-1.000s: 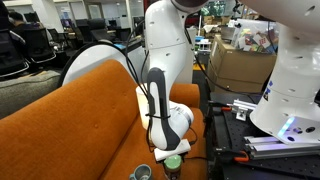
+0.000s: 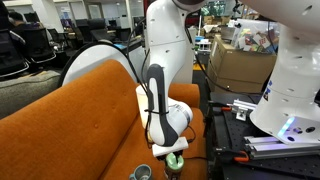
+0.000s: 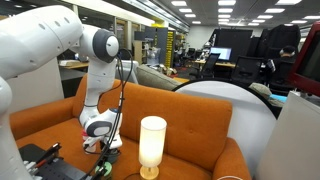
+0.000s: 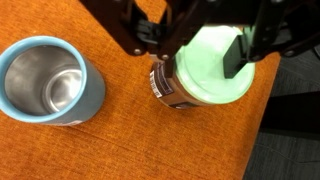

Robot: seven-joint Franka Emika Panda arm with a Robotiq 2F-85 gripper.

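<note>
A jar with a pale green lid (image 4: 208, 65) and a brown label (image 4: 168, 88) stands on orange cloth in the wrist view. The lid (image 2: 174, 161) also shows at the bottom of exterior view 1, partly behind dark fingers. My gripper (image 2: 169, 152) points down over it. From the wrist, one dark finger pad (image 4: 236, 58) overlaps the lid's right part, and the other finger is at its left edge. Whether the fingers press on the lid is unclear. Left of the jar stands a blue-rimmed steel cup (image 4: 50, 80), its inside bare.
An orange sofa (image 2: 80, 112) carries these things, its backrest rising behind. A white lamp (image 3: 152, 142) stands on the seat in exterior view 2. Beyond the seat's edge, dark floor (image 4: 300, 85) shows at the right of the wrist view.
Dark fingers now cover part of the green lid, which showed more fully about a second ago. The cup appears left of the jar in exterior view 1.
</note>
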